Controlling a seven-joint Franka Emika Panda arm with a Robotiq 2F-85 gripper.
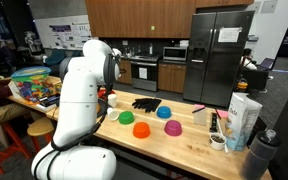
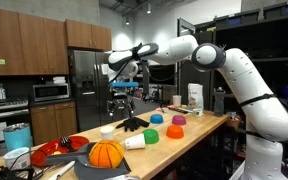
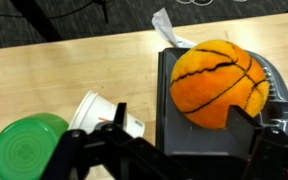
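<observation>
The nearest things are those beneath my gripper. Its black fingers stand wide apart in the wrist view, open, with nothing held between them. An orange plush basketball (image 3: 216,82) with black seams rests in a dark grey tray (image 3: 174,155), below and between the fingers. Left of the tray, a white cup (image 3: 102,112) lies on its side, partly covered by the left finger. Exterior view 2 shows the basketball (image 2: 107,154) at the near end of the table, with the arm raised above the tabletop.
A green bowl (image 3: 26,150) lies left of the cup. Farther along the table are blue (image 2: 156,118), pink (image 2: 179,120) and orange (image 2: 175,132) bowls, and a dark cloth (image 1: 146,104). A red pan (image 2: 61,147) and a teal tumbler (image 2: 18,135) stand near the tray.
</observation>
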